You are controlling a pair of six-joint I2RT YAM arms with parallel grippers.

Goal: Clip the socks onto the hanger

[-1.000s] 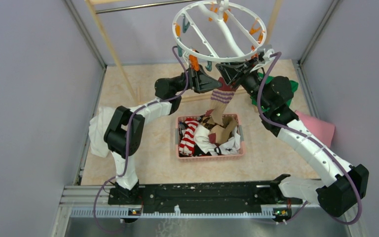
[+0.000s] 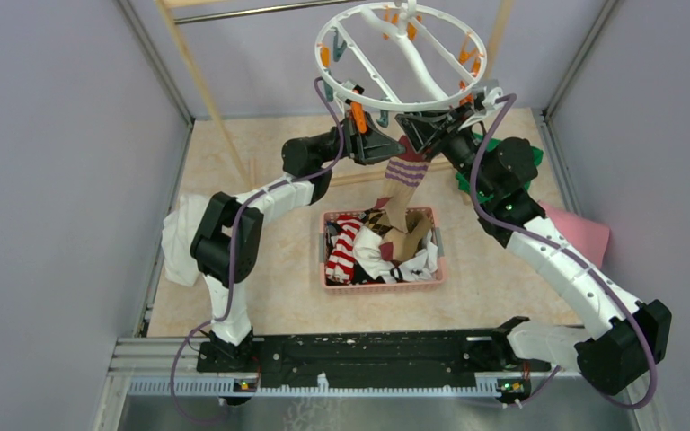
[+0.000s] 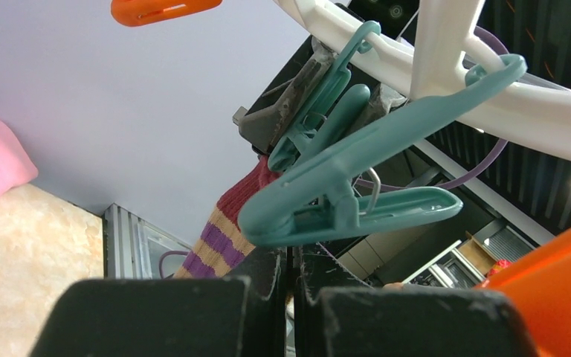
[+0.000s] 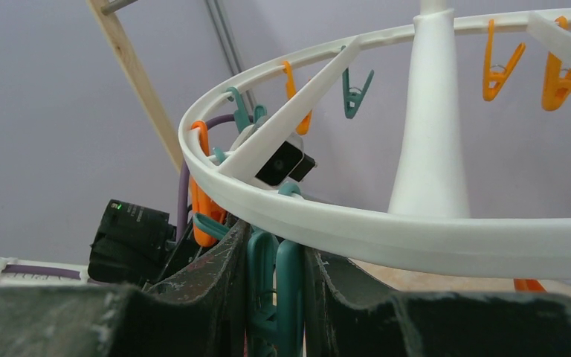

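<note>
My right gripper is shut on a teal clip (image 4: 290,279) at the near rim of the white round hanger (image 2: 395,106). A tan sock (image 2: 404,184) with purple stripes and a dark red band hangs below that clip; in the left wrist view its red end (image 3: 256,182) meets the clip's jaws. My left gripper is shut, its fingertips close beside the sock's upper part. Whether any sock fabric lies between them is hidden. Another teal clip (image 3: 372,160) hangs in front of the left fingertips.
A pink basket (image 2: 382,288) with several socks stands below. More orange and teal clips hang round the ring, one orange clip (image 2: 358,117) right against the left gripper. White cloth (image 2: 182,242) lies at left; a pink item (image 2: 578,235) and a green one are at right.
The hanger ring has shifted slightly to the right, and the orange clip by the left gripper moved with it. Both arms and the sock have barely moved.
</note>
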